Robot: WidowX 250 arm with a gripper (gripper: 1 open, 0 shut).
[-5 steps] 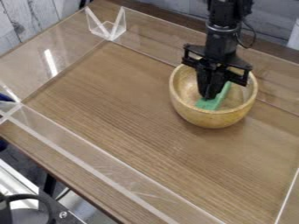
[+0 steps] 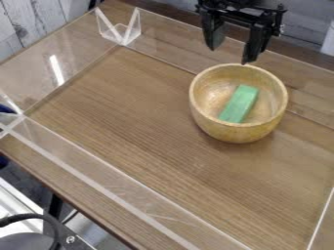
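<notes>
A round tan bowl (image 2: 209,96) rests on the wooden table in the upper right, holding a green block (image 2: 237,104) lying on its bottom. The dark gripper (image 2: 241,29) is at the top edge, just behind and above the bowl, apart from it, its black fingers open with nothing clearly held.
The brown wooden table (image 2: 117,146) is mostly clear. A clear plastic piece (image 2: 119,24) sits at the upper left. A dark round fixture with cable (image 2: 33,234) is at the lower left corner.
The gripper has risen up and back, away from the green block and out of the bowl. The block stays in the bowl.
</notes>
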